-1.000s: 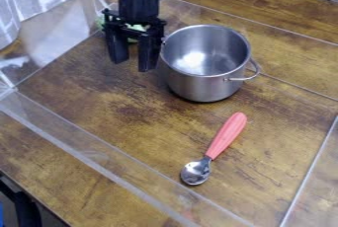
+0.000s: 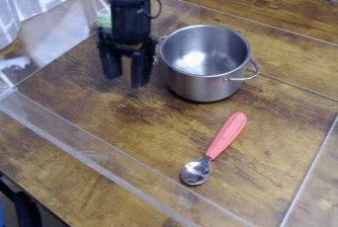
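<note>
My black gripper [image 2: 126, 65] hangs low at the upper middle of the camera view, just left of a steel pot [image 2: 204, 85]. It is blurred, and I cannot tell whether its fingers are open or hold anything. A green object [image 2: 103, 18] is partly hidden behind the arm. A spoon with a pink handle [image 2: 227, 134] and a steel bowl end lies on the wooden table at the lower right, well apart from the gripper.
Clear plastic walls edge the table [image 2: 106, 132] at the left and right. The middle and front of the wooden surface are open, apart from the spoon.
My gripper has moved slightly down and toward the front of the table and now looks blurred. The pot and spoon have not moved.
</note>
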